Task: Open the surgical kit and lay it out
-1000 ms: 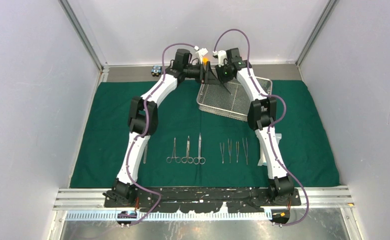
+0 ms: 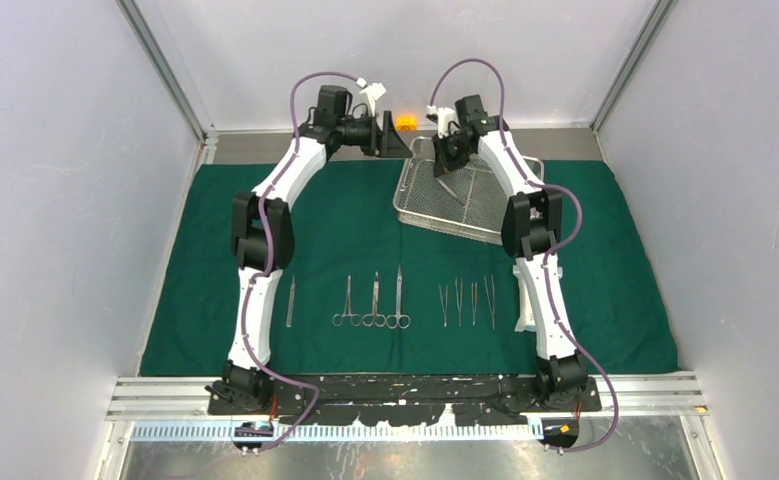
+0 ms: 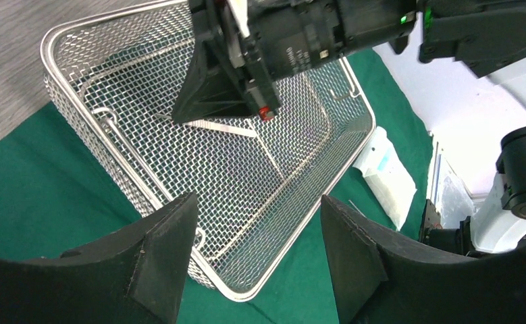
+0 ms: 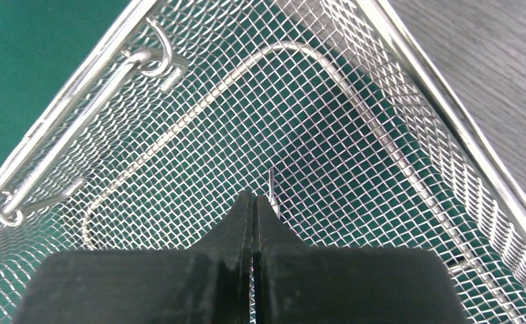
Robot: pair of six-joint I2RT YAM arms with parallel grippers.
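A wire mesh tray point(image 2: 430, 212) sits at the back right of the green cloth, holding one thin steel instrument point(image 3: 229, 127). My right gripper is shut above that instrument, whose tip shows beyond the fingertips; I see nothing clearly held between them. My left gripper is open beside the tray's left end, with nothing between its fingers. On the cloth's front half lie several scissor-like instruments point(image 2: 374, 319), several tweezers point(image 2: 459, 305) and a single slim instrument point(image 2: 291, 303) at the left.
A white packet point(image 3: 388, 175) lies in front of the tray's right end, partly under the right arm in the top view. A grey strip point(image 2: 245, 146) borders the cloth at the back. The cloth's middle left is clear apart from the left arm above it.
My left arm has moved left and slightly back, away from over the tray's left edge. My right arm has shifted slightly to the right.
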